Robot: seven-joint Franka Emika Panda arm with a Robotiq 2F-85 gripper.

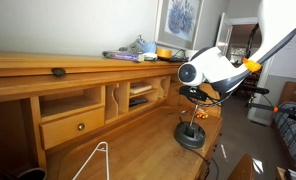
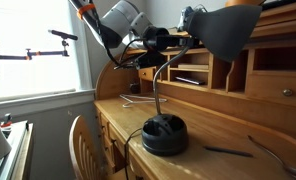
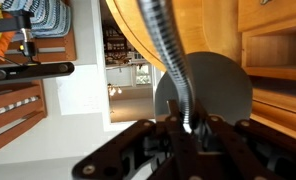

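Observation:
On the wooden desk (image 2: 213, 165) stands a lamp with a round dark base (image 2: 165, 136). Its thin metal neck (image 2: 160, 85) rises from the base and bends up toward a wide dark shade (image 2: 226, 38). High on the neck, my gripper (image 2: 173, 45) is shut on it. From the wrist, the silver neck (image 3: 170, 48) runs down between the fingers, and a dark disc, apparently the base (image 3: 223, 88), lies behind. In exterior view 1 the base (image 1: 189, 135) rests near the desk's right end; the fingertips are hard to make out there.
Drawers (image 1: 72, 126) and cubbies line the back of the desk. An orange roll of tape and other items sit on the top shelf. A white bent rod (image 1: 91, 160) lies on the desk, and a cable (image 1: 210, 158) trails near the lamp. The desk's middle is mostly clear.

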